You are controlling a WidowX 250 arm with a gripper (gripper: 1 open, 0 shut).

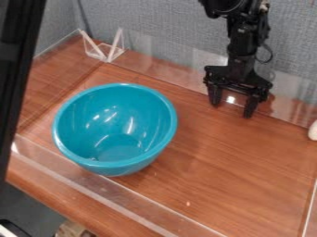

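The black gripper [232, 100] hangs at the back of the wooden table, low against the grey back wall, with its two dark fingers apart and pointing down. Nothing shows between them apart from a bright glint on the surface behind. A large turquoise bowl [117, 148] sits empty on the left half of the table, in front of and to the left of the gripper, apart from it.
A small clear plastic piece [102, 48] stands at the back left. A white object [312, 130] is cut off at the right edge. The table's middle and front right [235, 185] are clear, with clear strips along its edges.
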